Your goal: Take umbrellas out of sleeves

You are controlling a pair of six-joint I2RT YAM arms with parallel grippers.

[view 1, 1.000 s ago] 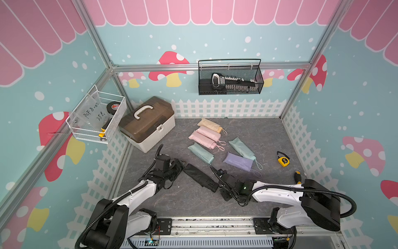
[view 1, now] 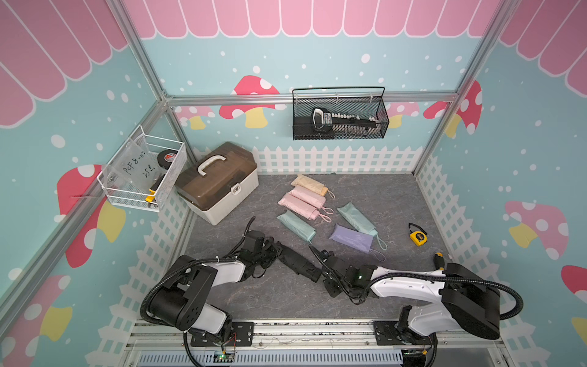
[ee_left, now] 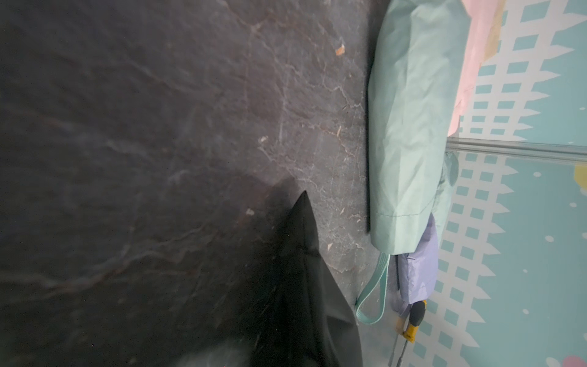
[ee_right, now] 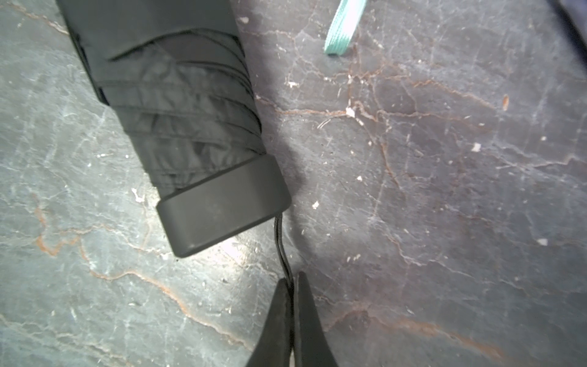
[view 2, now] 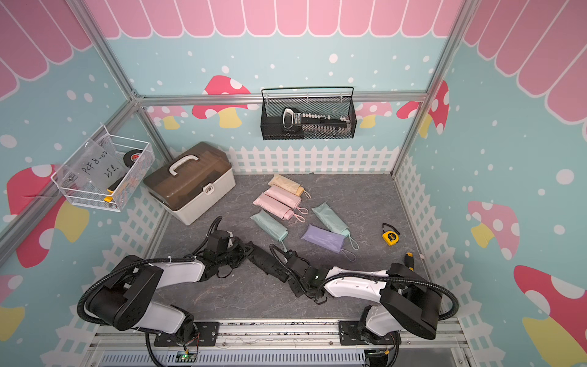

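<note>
A black umbrella (ee_right: pixel 208 202) lies on the table between my arms. Its handle end is bare, with folded cloth showing above the handle, and the black sleeve (ee_right: pixel 153 21) covers the rest. My right gripper is shut on the thin wrist cord (ee_right: pixel 280 241) at the handle. At the umbrella's other end, my left gripper (view 1: pixel 276 247) is at the sleeve's tip. Black sleeve cloth (ee_left: pixel 318 293) rises to a peak in the left wrist view and hides those fingers; whether it is pinched cannot be made out.
Behind lie sleeved umbrellas: green (view 1: pixel 296 226), two pink (view 1: pixel 298 206), yellow (view 1: pixel 310 184), another green (view 1: pixel 357 219) and purple (view 1: pixel 351 238). A toolbox (view 1: pixel 220 183) stands back left; a tape measure (view 1: pixel 417 237) and screwdriver (view 1: pixel 439 261) lie right. The front strip is clear.
My left gripper has moved right and slightly down onto the sleeve's far tip, its arm swinging forward. The right arm and the umbrella have barely moved.
</note>
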